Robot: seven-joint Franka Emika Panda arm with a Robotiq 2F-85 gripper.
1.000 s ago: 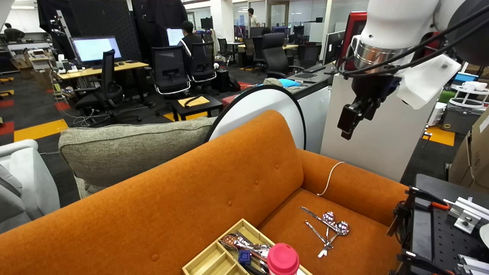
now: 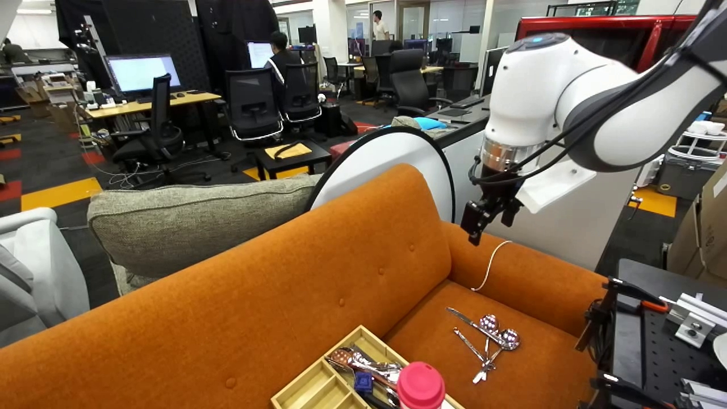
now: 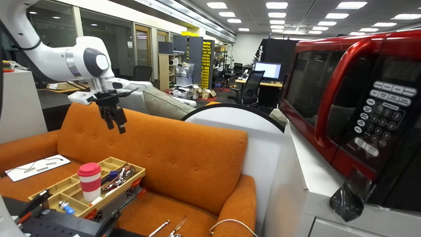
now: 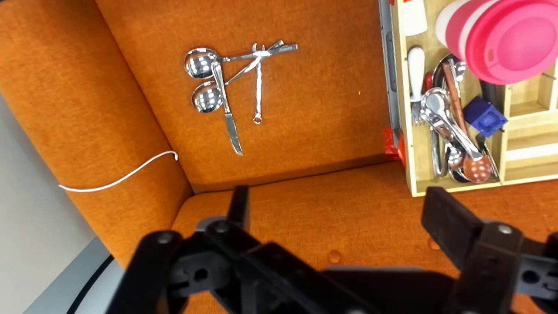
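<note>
My gripper hangs in the air high above the orange sofa, its fingers spread wide with nothing between them; exterior view 2 shows it too [image 3: 116, 130]. On the seat lie two shiny ladles [image 4: 207, 97], a table knife [image 4: 233, 133] and a small wrench [image 4: 258, 94], crossing one another. To their right in the wrist view stands a wooden drawer tray [image 4: 410, 157]. Its near compartment holds jumbled spoons and other utensils [image 4: 450, 125], with a blue cube [image 4: 485, 116] beside them. A pink-lidded cup [image 4: 515, 42] stands at the tray.
A white cord [image 4: 120, 180] lies over the sofa arm. A red microwave [image 3: 355, 98] sits on a white cabinet. The black side table [image 2: 668, 354] carries clamps. A whiteboard [image 3: 37, 167] rests on the sofa's far seat. Seat around the utensils is bare.
Over the last second, my arm has lowered in exterior view 1, the gripper shifting left and downward in the picture. The sofa, tray and loose utensils look unmoved.
</note>
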